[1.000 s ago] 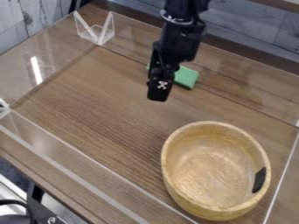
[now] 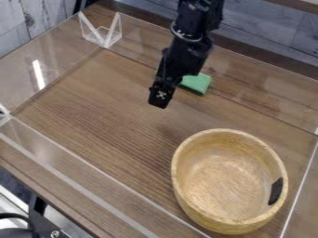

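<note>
My black gripper (image 2: 166, 85) hangs over the upper middle of the wooden tray, open, with nothing seen between its fingers. A green block (image 2: 195, 82) lies just to the right of it, partly behind the arm. A large round tan bowl (image 2: 230, 181) stands at the lower right.
The tray floor (image 2: 87, 121) is clear on the left and in the middle. Clear plastic pieces sit at the top left rim and the left edge. A black cable shows at the bottom left corner, outside the tray.
The gripper and arm have moved slightly left and forward, toward the bottom of the view. The block and bowl look unmoved.
</note>
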